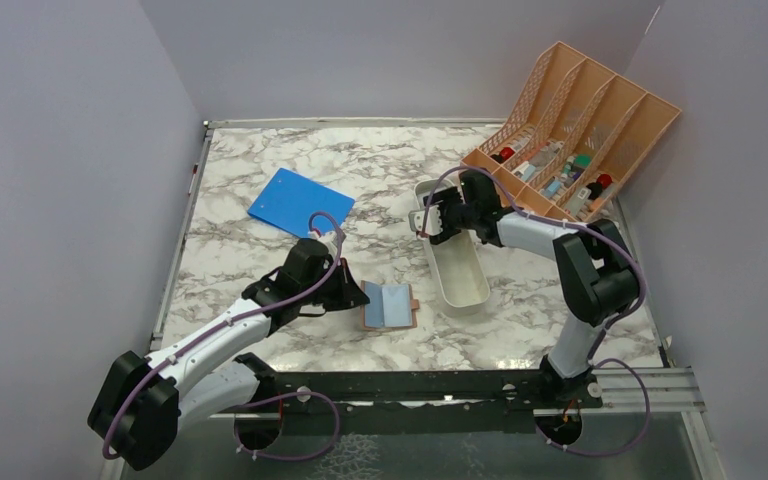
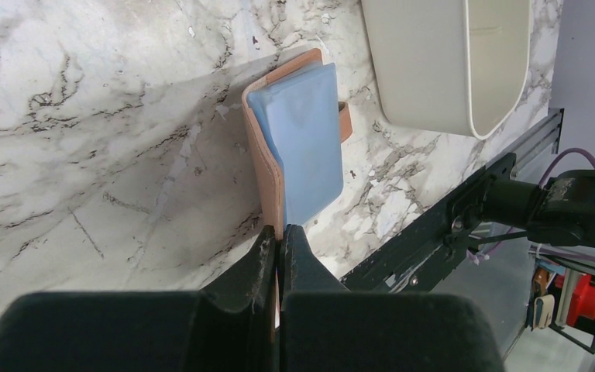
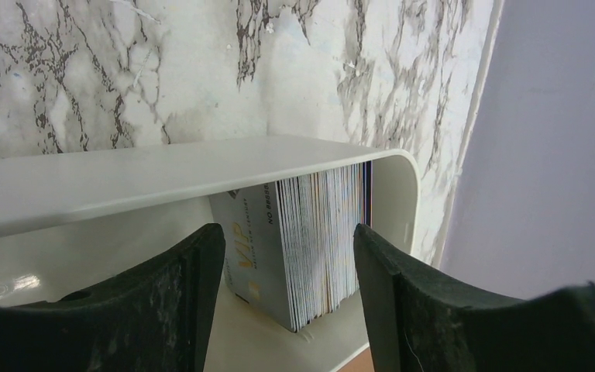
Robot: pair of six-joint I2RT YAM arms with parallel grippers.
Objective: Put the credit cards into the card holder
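Observation:
The brown card holder (image 1: 389,306) lies opened on the table, its blue-tinted clear sleeves (image 2: 302,139) showing. My left gripper is shut on the edge of its brown cover, which runs between the fingertips. A packed row of credit cards (image 3: 321,240) stands on edge at the end of a white bin (image 3: 279,159); the front one is grey with gold "VIP" lettering. Reaching into that bin, my right gripper is partly open, one finger (image 3: 201,271) on each side in view of the row, no card gripped. From above, the right gripper (image 1: 440,222) hides the cards.
A blue folder (image 1: 298,200) lies flat at the back left. At the back right stands a tilted orange rack (image 1: 600,110) with bottles and small containers. The near part of the bin is empty, and a narrow table strip separates bin and card holder.

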